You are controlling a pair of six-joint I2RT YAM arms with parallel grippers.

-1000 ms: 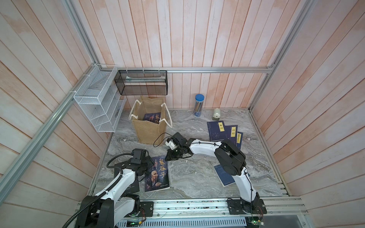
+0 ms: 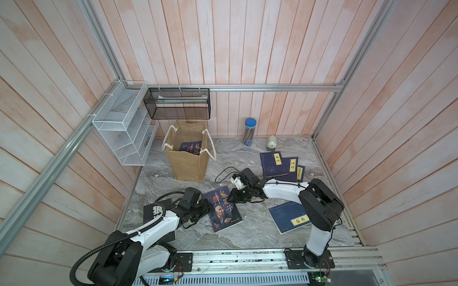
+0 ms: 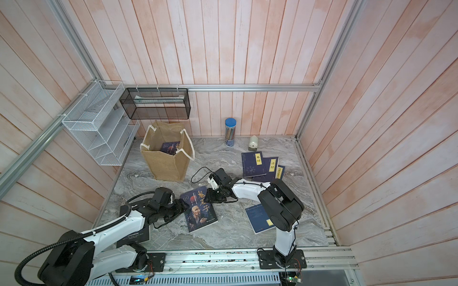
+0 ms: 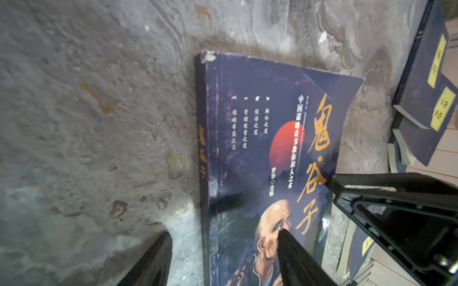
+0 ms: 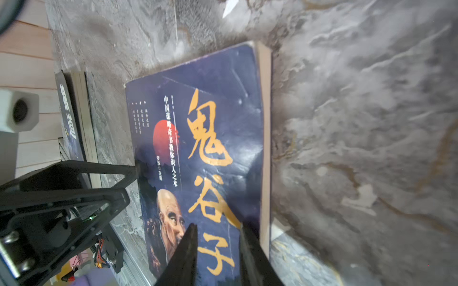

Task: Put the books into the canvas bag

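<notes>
A dark blue book with gold characters and a portrait [image 2: 222,214] lies flat and slightly turned between my two arms. At its left, spine side, my left gripper [image 2: 208,206] is open; in the left wrist view the spine edge shows in the gap between its fingers. My right gripper [image 2: 230,196] is at the opposite side, its fingers [image 5: 187,255] parted above the cover near the page edge. Whether either touches the book is unclear. The canvas bag [image 2: 187,167] stands upright behind, a similar book [image 2: 190,147] visible inside.
Three blue books [image 2: 272,166] overlap at back right; another [image 2: 285,217] lies under my right arm. A black book [image 2: 150,215] is partly hidden by my left arm. A blue-lidded jar [image 2: 249,132] and a small pale object [image 2: 271,143] stand at the back.
The portrait book has shifted right and turned from its place a second ago.
</notes>
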